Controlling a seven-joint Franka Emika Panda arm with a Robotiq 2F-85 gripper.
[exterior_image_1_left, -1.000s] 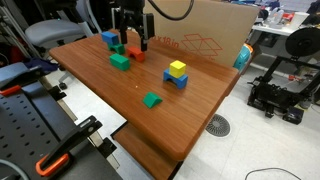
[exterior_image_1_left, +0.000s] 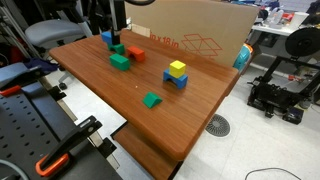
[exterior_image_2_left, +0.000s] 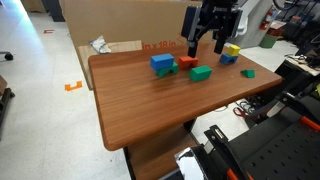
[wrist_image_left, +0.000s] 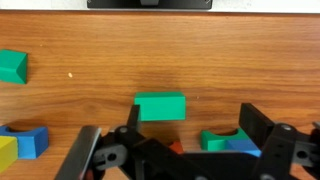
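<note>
My gripper (exterior_image_2_left: 206, 46) hangs open above the blocks, nothing between its spread fingers. Below it in the wrist view lies a green block (wrist_image_left: 160, 105) on the wooden table, with a red block (wrist_image_left: 176, 147) partly hidden by the gripper. Off to the right there, a blue block (wrist_image_left: 243, 146) rests on a green piece (wrist_image_left: 212, 141); exterior view 2 also shows this blue block (exterior_image_2_left: 162, 62) on top. A yellow block (exterior_image_1_left: 177, 69) sits on a blue arch-shaped piece (exterior_image_1_left: 174, 82). Nearer the table's front edge is a separate green block (exterior_image_1_left: 152, 100).
The wooden table (exterior_image_2_left: 118, 110) has bare room on its left half in exterior view 2. A cardboard panel (exterior_image_1_left: 190, 30) stands along the back. Dark rails with red-orange parts (exterior_image_1_left: 52, 164) lie in front of the table.
In exterior view 1 my gripper has risen and shifted left, away from above the red block. The blocks lie where they were.
</note>
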